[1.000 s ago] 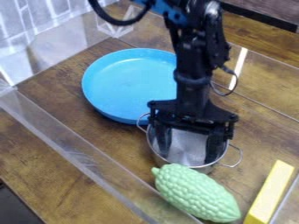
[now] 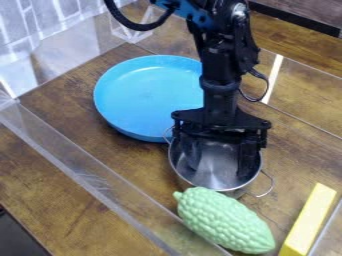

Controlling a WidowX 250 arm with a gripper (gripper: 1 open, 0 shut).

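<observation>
My black gripper [image 2: 215,142] reaches down from the top into a metal pot [image 2: 217,176] with wire handles, its fingers spread apart inside the pot. Whether anything lies between the fingertips is hard to make out in the dark pot. A blue plate [image 2: 139,96] lies left of the arm, and a pale green bumpy vegetable [image 2: 225,219] lies just in front of the pot.
A yellow block [image 2: 306,220] lies at the lower right. Clear plastic walls run along the left and front of the wooden table [image 2: 67,110]. Bare wood shows at left and upper right.
Since a second ago my gripper has shifted slightly upward in the view, still over and in the pot. The other objects have barely moved.
</observation>
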